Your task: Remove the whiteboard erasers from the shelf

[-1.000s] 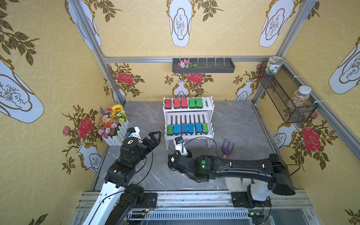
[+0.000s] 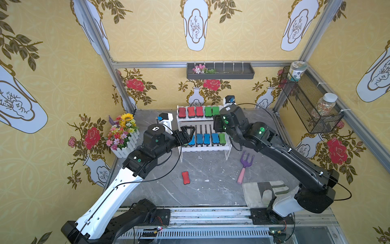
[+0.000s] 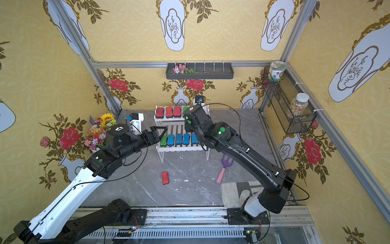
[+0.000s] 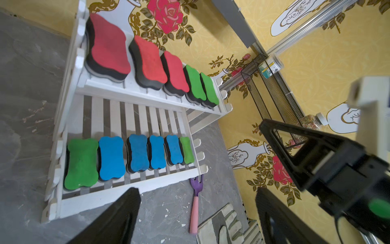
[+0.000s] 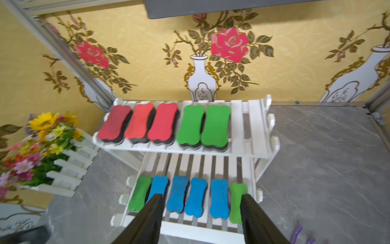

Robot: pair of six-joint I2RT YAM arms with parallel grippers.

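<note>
On the white two-tier shelf (image 5: 260, 122), the upper tier bears three red erasers (image 5: 164, 122) and two green erasers (image 5: 216, 126). The lower tier has several blue erasers (image 5: 197, 197) between a green one (image 5: 141, 193) at each end. One red eraser (image 2: 185, 177) lies on the table in front of the shelf. My left gripper (image 2: 191, 132) stands open and empty by the shelf's left front. My right gripper is apart from the erasers, near the shelf's right half; its fingers are partly spread, nothing between them.
A purple fork with a pink handle (image 2: 241, 174) and a work glove (image 2: 254, 195) lie at the right front. The flower planter (image 2: 121, 152) stands at left, a wire basket (image 2: 292, 95) hangs at right. Bare table surrounds the red eraser.
My right arm has swung from the front of the table up to the shelf, uncovering the red eraser on the table. My left gripper has moved forward and right toward the shelf.
</note>
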